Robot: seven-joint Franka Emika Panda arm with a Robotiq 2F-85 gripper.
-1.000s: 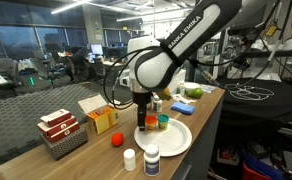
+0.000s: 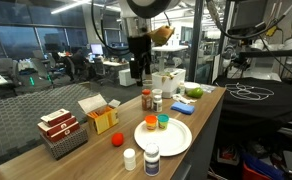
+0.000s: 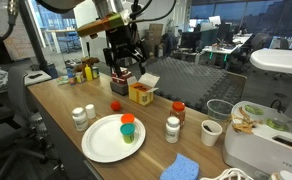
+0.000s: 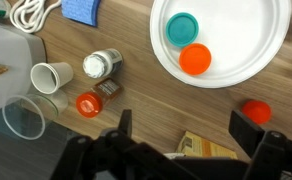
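Note:
My gripper stands open in the wrist view, with wood and part of the yellow box visible between its fingers. In exterior view 1 the gripper (image 2: pixel 140 70) hangs well above the table, over the area behind the plate. A white plate (image 2: pixel 176 137) holds an orange cup (image 2: pixel 151 122) and a teal-green cup (image 2: pixel 163 121). The orange cup (image 4: pixel 195 59) and the teal cup (image 4: pixel 182 28) stand side by side near the plate's edge. Off the plate, a round red item (image 4: pixel 256 111) sits on the wood.
Near the plate are white-capped bottles (image 3: pixel 172 130), a red-lidded jar (image 4: pixel 91 102), a white cup (image 3: pixel 211 132) and a blue sponge (image 3: pixel 181 168). An open yellow box (image 2: pixel 103 118) and a dark basket (image 2: pixel 64 142) line the mesh partition (image 2: pixel 16 120).
The arm has risen from low over the plate to high above the table. The cups stay on the plate, and the surrounding objects look unmoved.

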